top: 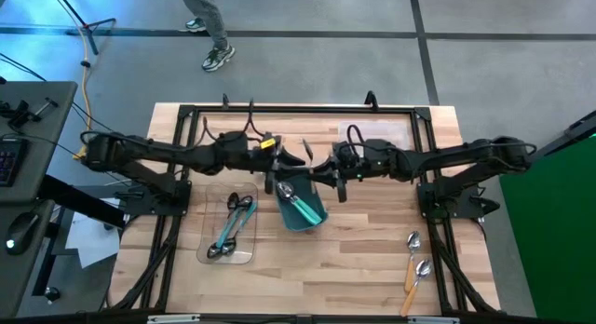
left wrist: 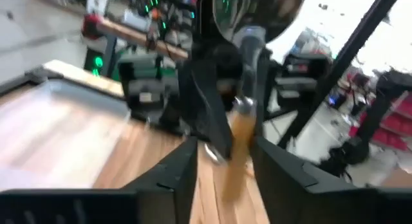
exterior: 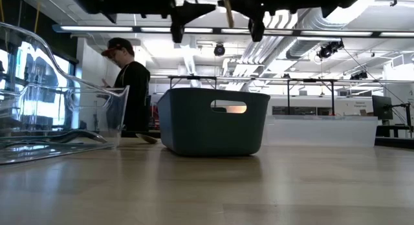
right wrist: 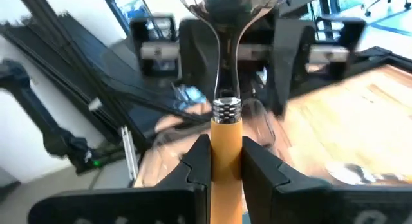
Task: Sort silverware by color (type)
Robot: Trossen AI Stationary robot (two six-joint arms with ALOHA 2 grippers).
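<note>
A spoon with an orange handle (right wrist: pixel 226 166) stands upright between the two arms, its metal bowl (right wrist: pixel 228 5) uppermost. My right gripper is shut on that handle, below the metal collar. My left gripper is open; its fingers are spread either side of the handle, apart from it. The teal bin (top: pixel 307 225) sits under the grippers with teal-handled cutlery (top: pixel 304 209) leaning in it. More teal-handled utensils (top: pixel 226 233) lie in the clear tray (top: pixel 209 201) at left. Two orange-handled spoons (top: pixel 411 273) rest on the table at right.
A whitish translucent panel or box (top: pixel 386 131) lies at the back, right of centre. Black frame bars (top: pixel 298 110) border the wooden table (top: pixel 326 287). Bare wood stretches between the bin and the orange-handled spoons, and along the front.
</note>
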